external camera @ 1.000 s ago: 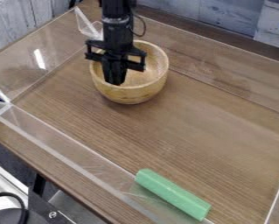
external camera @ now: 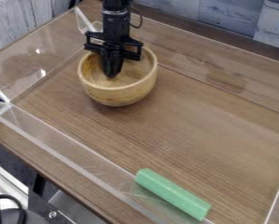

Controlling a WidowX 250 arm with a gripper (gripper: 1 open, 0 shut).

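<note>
A tan bowl (external camera: 124, 92) sits on the wooden floor of the tray, upper left of centre in the camera view. The black gripper (external camera: 112, 58) reaches down into the bowl from the top, its fingers over and inside the rim. Whether the fingers hold anything is too small to tell.
A long green block (external camera: 170, 192) lies at the lower right. The middle and right of the wooden surface (external camera: 212, 114) are otherwise clear. Walls edge the tray at the back and left, with a clear plastic piece along the left.
The gripper and the bowl have shifted a little to the left, and the gripper sits more toward the bowl's middle. The green block has not moved.
</note>
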